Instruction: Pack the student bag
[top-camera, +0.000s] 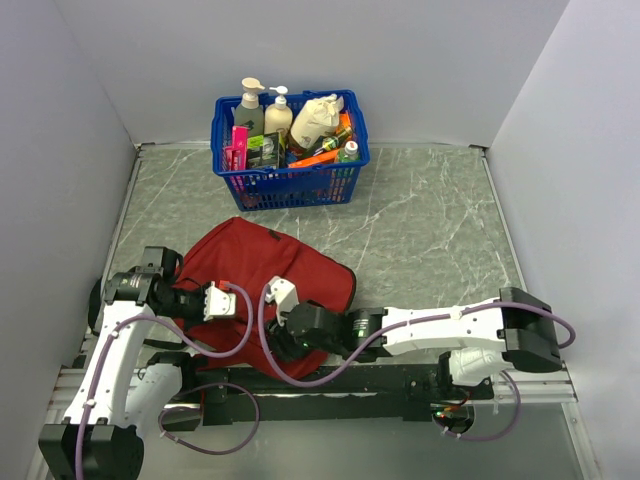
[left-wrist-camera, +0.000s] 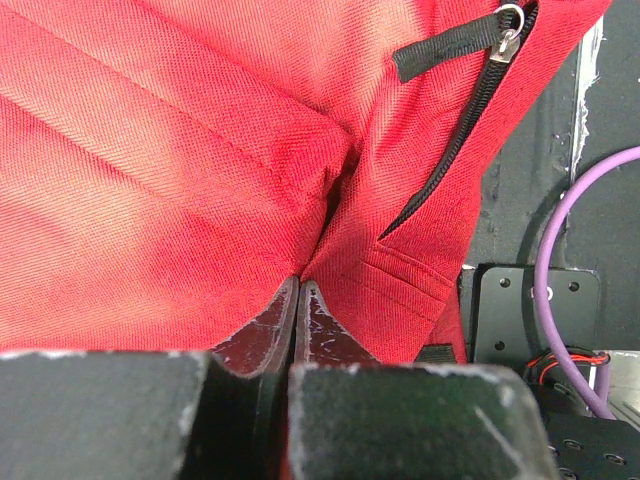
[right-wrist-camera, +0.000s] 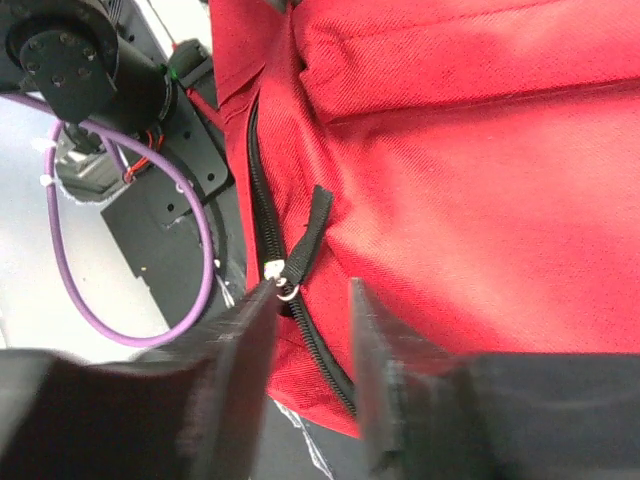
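Observation:
A red bag (top-camera: 250, 245) lies flat at the front of the table under both arms. My left gripper is shut low on the red fabric, fingertips together at a fold beside the zipper; whether cloth is between them is hard to tell. The zipper pull (left-wrist-camera: 442, 47) is up and right of it. In the right wrist view my right gripper stands open above the bag, with the zipper (right-wrist-camera: 262, 200) and its black pull tab (right-wrist-camera: 312, 228) near the left finger.
A blue basket (top-camera: 290, 190) full of bottles, boxes and packets stands at the back. The marble table (top-camera: 430, 210) is clear on the right. Purple cables (top-camera: 170, 325) loop over both arms. Walls close in on the sides.

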